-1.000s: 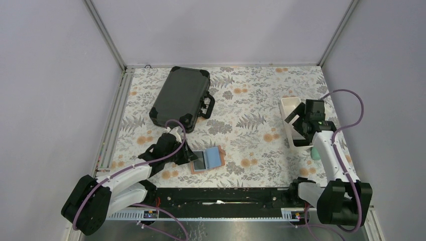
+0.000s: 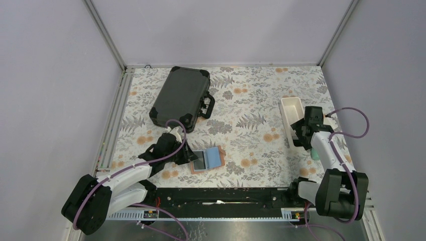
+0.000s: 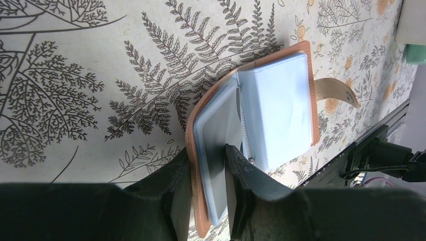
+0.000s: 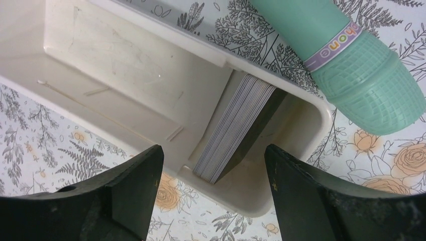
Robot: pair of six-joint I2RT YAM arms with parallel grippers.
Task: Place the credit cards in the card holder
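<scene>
An open card holder (image 2: 213,156) with tan edges and clear sleeves (image 3: 274,110) lies on the floral surface. My left gripper is at its left side, fingers low against the sleeves and partly around that edge; whether they grip cannot be told. On the right, a white plastic tray (image 2: 290,111) holds an upright stack of cards (image 4: 233,128) in its near end. My right gripper stands open over that end, fingers either side of the stack, nothing held.
A mint bottle (image 4: 361,85) lies beside the tray. A black case (image 2: 178,95) sits at the back left. The middle of the surface is clear.
My right gripper has moved toward the front of the tray and turned, now over the card end. The left arm has not visibly moved.
</scene>
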